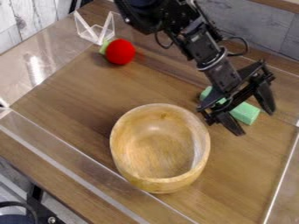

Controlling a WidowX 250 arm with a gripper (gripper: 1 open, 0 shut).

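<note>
A black gripper (pixel 239 103) hangs from the arm at the top, over a light green block (pixel 243 112) lying on the wooden table (pixel 82 114) at the right. Its fingers stand around the block, which they partly hide; whether they grip it is unclear. A wooden bowl (pixel 159 147) sits below and left of the gripper.
A red round object (pixel 119 52) with something light green beside it lies at the upper left, near a clear plastic stand. The left middle of the table and the lower right are clear. A wall runs along the back right.
</note>
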